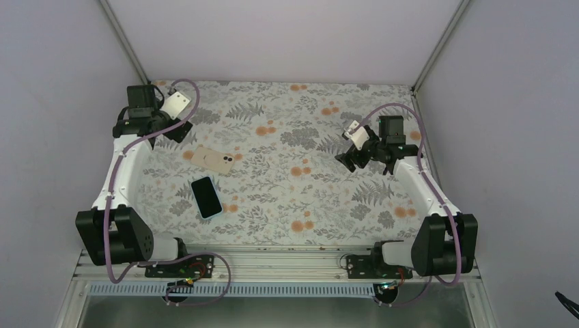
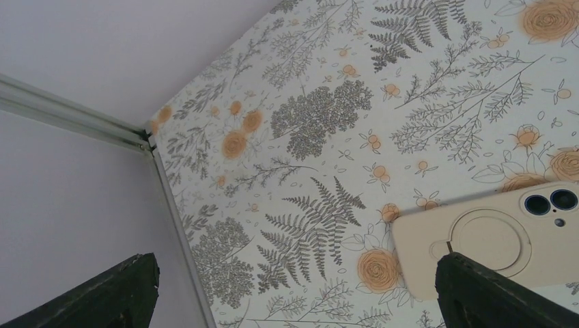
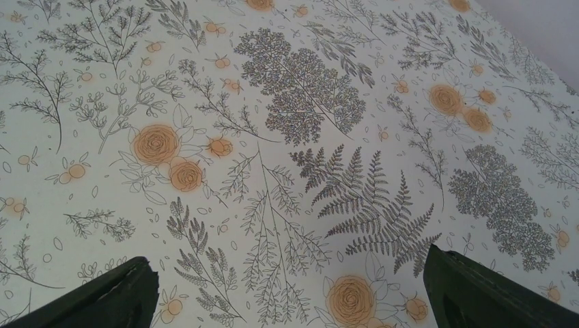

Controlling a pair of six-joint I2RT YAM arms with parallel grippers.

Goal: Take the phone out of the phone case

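A beige phone case (image 1: 212,159) lies back side up on the left of the table, its camera corner toward the right. In the left wrist view, the case (image 2: 471,246) shows a ring mark and dark round lens spots; whether a phone is inside cannot be told. Nearer the front, a phone (image 1: 206,197) with a black screen and pale blue rim lies face up. My left gripper (image 1: 180,131) hangs open, up and left of the case, holding nothing. Over bare cloth on the right, my right gripper (image 1: 352,162) is open and empty, with dark fingers (image 3: 130,294) wide apart.
The patterned tablecloth (image 1: 293,150) is clear across the middle and right. Pale walls (image 1: 287,37) border the table at the back and both sides. A purple cable (image 1: 112,184) runs along the left arm, another (image 1: 431,184) along the right.
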